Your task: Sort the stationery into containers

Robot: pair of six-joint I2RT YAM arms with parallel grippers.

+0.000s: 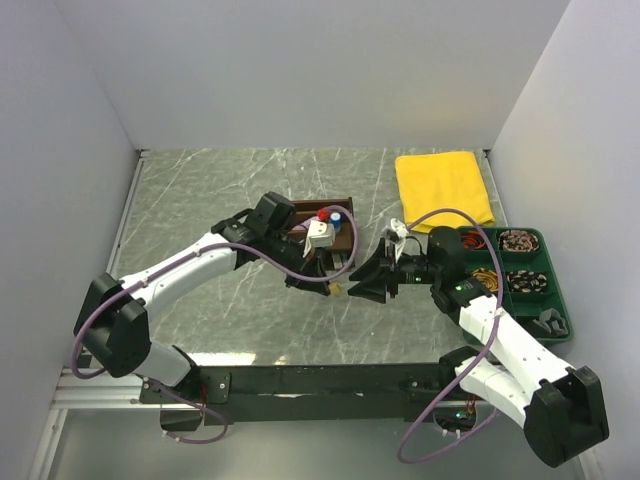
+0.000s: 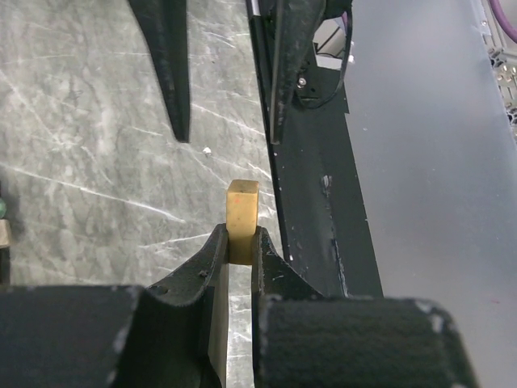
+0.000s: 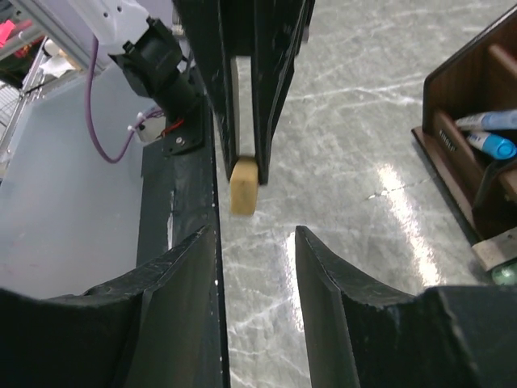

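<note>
My left gripper is shut on a small tan block [image 2: 242, 210], held over the grey tabletop in front of the brown organizer [image 1: 345, 206]. Facing it, my right gripper stands part open around empty space, its fingertips just short of the block [image 3: 244, 187]. The organizer holds blue items [image 3: 491, 142] and a red one [image 1: 323, 215]. A green divided container [image 1: 551, 320] at the right holds orange, yellow and patterned items.
A yellow cloth [image 1: 440, 185] lies at the back right. The left part of the marble table [image 1: 175, 230] is clear. The dark front edge [image 1: 300, 380] of the table runs below both grippers.
</note>
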